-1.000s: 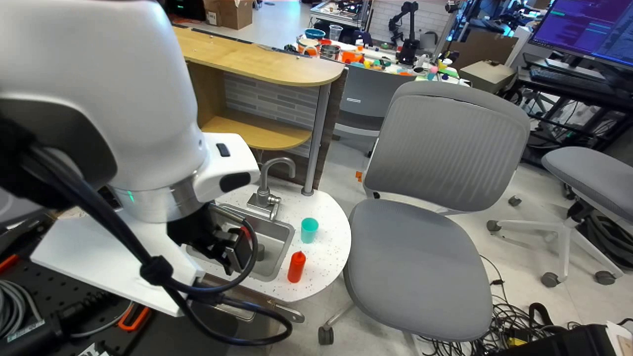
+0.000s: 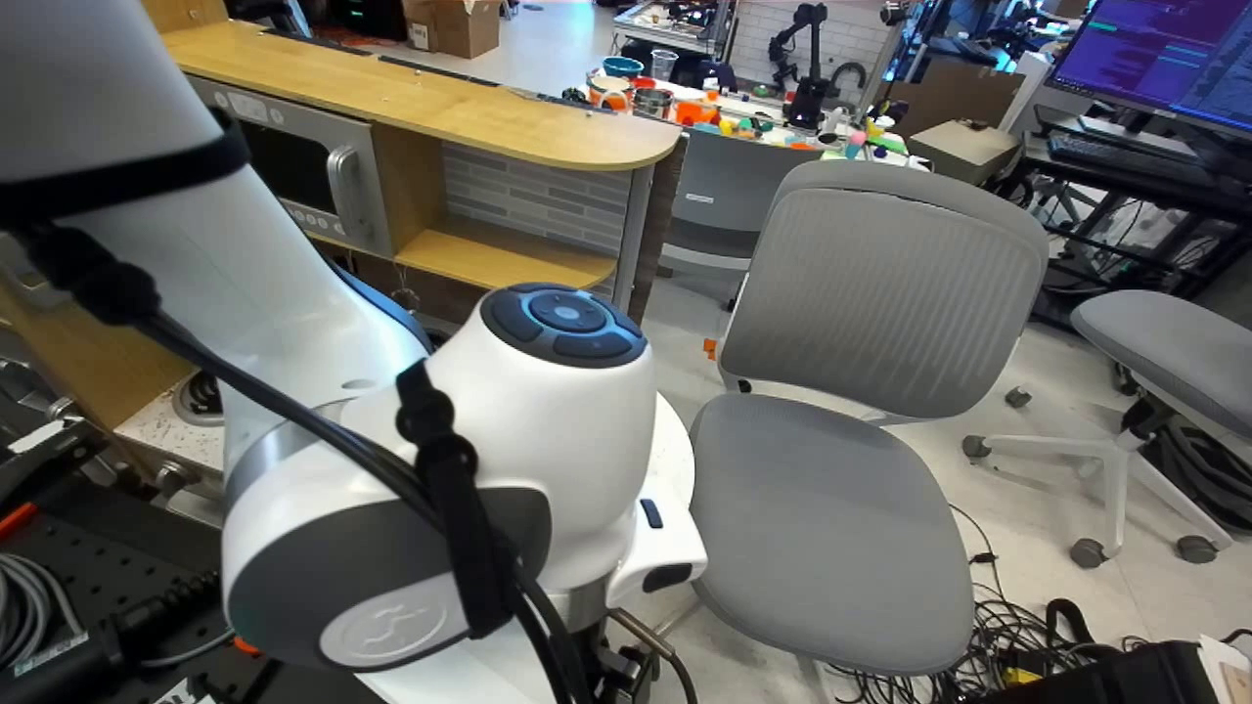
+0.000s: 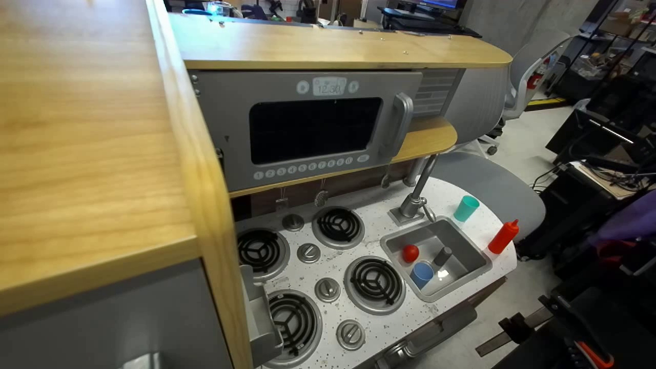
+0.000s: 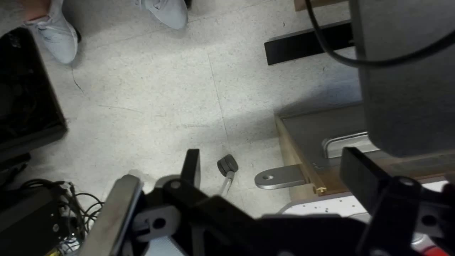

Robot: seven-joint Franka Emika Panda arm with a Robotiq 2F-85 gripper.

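Note:
In the wrist view my gripper stands open, its dark fingers (image 4: 192,166) wide apart and the floor, a chair's caster wheel and the cabinet's edge with a metal bracket showing between them. A teal cup (image 3: 467,208) and a red bottle (image 3: 503,237) stand on the white counter (image 3: 393,198) in exterior view 2. Inside the grey sink (image 3: 474,268) are a red ball (image 3: 410,252), a blue cup (image 3: 422,273) and a small dark cylinder (image 3: 442,255). Exterior view 1 shows the white arm (image 2: 575,458) covering the sink area, with the gripper's fingers hidden below it.
The stove burners (image 3: 375,283) and knobs lie left of the sink, below a microwave (image 3: 313,126). A grey chair (image 2: 833,528) stands close to the counter's rounded end. A person's shoes (image 4: 59,36) are on the floor. A black cable (image 4: 375,64) loops across the wrist view.
In exterior view 1 the arm has swung right. It now covers the teal cup, red bottle and sink, which showed before, while the microwave has come into sight.

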